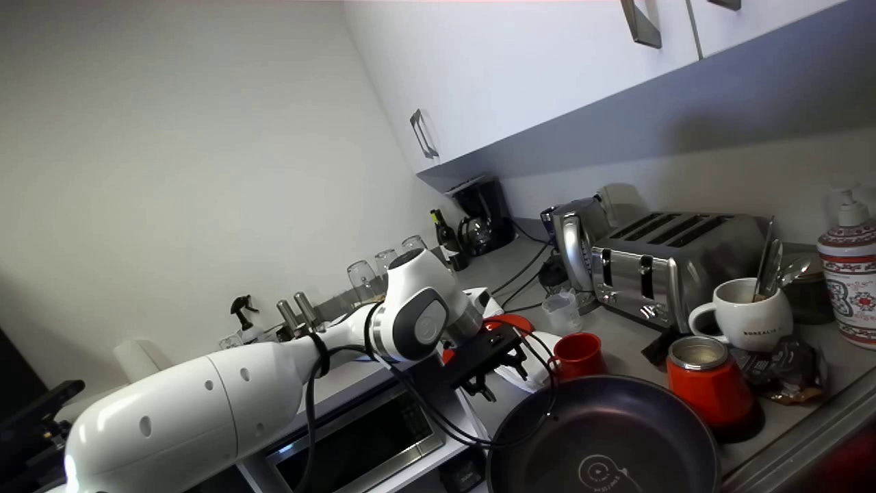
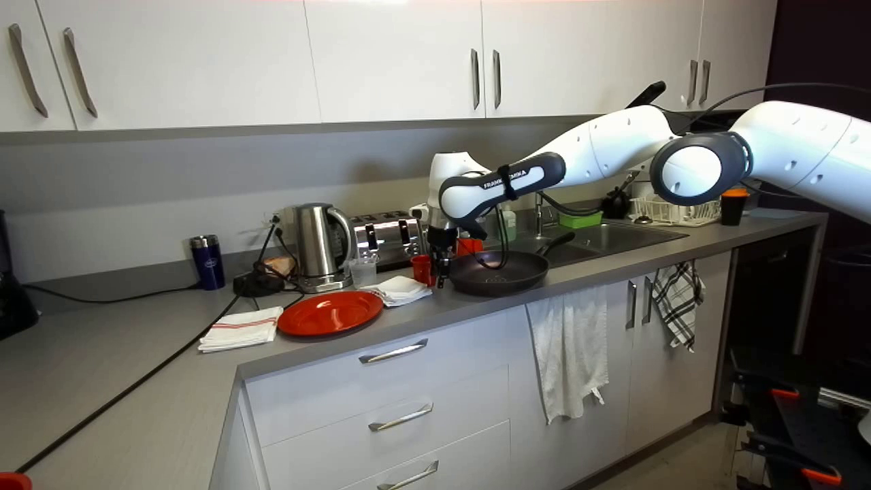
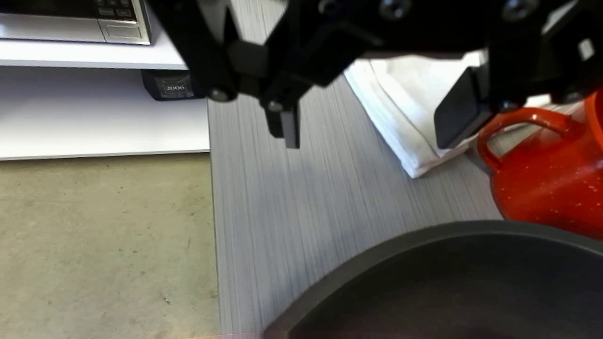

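Observation:
My gripper is open, its two fingers wide apart and nothing between them. It hangs over the counter close to the front edge. Below it to the right in the wrist view lies a folded white cloth (image 3: 390,116), partly covered by one finger. A red speckled mug (image 3: 545,181) stands beside that cloth, its handle toward the gripper and its right side cut off by the frame. The dark frying pan (image 3: 463,282) fills the lower right corner. From the side, the gripper (image 2: 443,276) appears just left of the pan (image 2: 498,276), near the red mug (image 2: 422,269).
Left of the white cloth are a red plate (image 2: 331,313) and another folded towel (image 2: 241,329). Behind stand a kettle (image 2: 314,241), a clear cup (image 1: 562,312) and a toaster (image 1: 681,255). A red moka pot base (image 1: 710,382) and white mug (image 1: 751,313) sit beyond the pan.

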